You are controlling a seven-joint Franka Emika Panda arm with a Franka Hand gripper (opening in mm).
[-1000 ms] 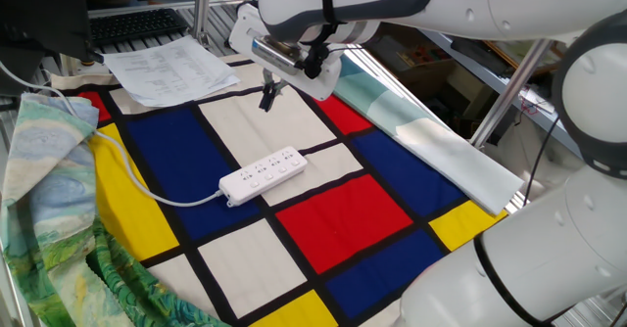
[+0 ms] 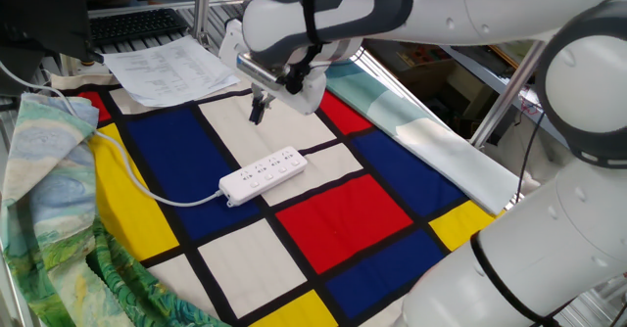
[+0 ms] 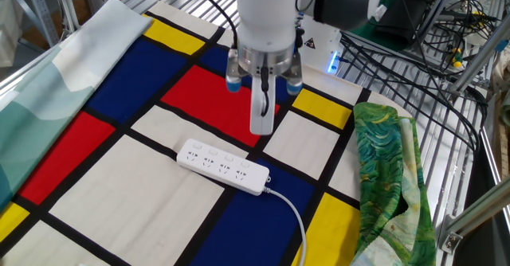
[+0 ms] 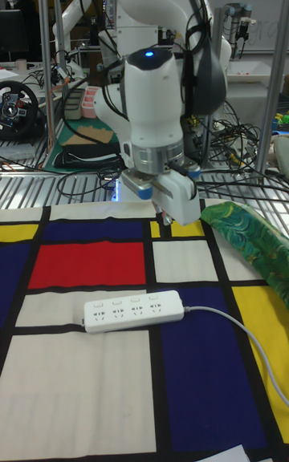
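A white power strip with several sockets and switches lies flat on the colour-block cloth. In the second exterior view the strip sits near the middle, its cable leading off from the right end. My gripper hangs above the cloth, pointing down, apart from the strip and beyond it in the first exterior view. The third exterior view shows the gripper over the far part of the cloth. Its dark fingers look close together, and whether a gap stands between them is unclear. Nothing can be seen held.
Printed papers lie at the cloth's back edge. A crumpled green painted cloth covers the left side; a pale folded board or cloth lies along the right. The strip's white cable curves leftwards. Around the strip, the cloth is clear.
In the first exterior view my gripper has drifted a little left and slightly lower in the picture. The power strip and the cloths have stayed put.
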